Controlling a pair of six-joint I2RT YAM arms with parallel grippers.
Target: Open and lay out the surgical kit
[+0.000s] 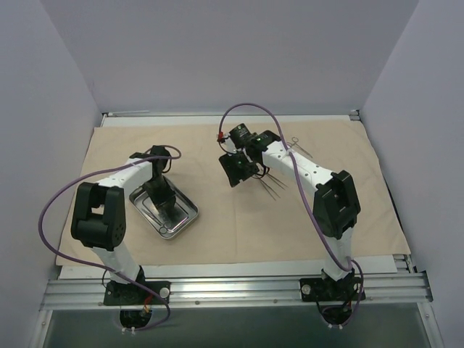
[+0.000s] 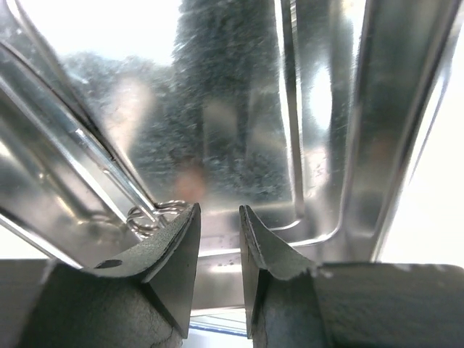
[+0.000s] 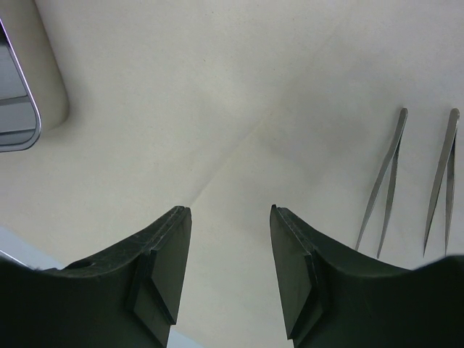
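A steel tray (image 1: 187,214) lies at the left of the cloth, with my left gripper over it, fingertips close together; whether anything is between them I cannot tell. In the left wrist view a slim ring-handled instrument (image 2: 123,181) lies along the tray's side. My right gripper is part open over bare cloth, nothing visible between its fingers. Two tweezers (image 3: 391,167) lie to its right in the right wrist view. In the top view instruments, including scissors (image 1: 296,143), lie on the cloth around the right arm, partly hidden by it.
The beige cloth (image 1: 239,232) is clear in the front middle and along the back left. Grey walls stand at both sides and behind. The tray's edge shows at the upper left of the right wrist view.
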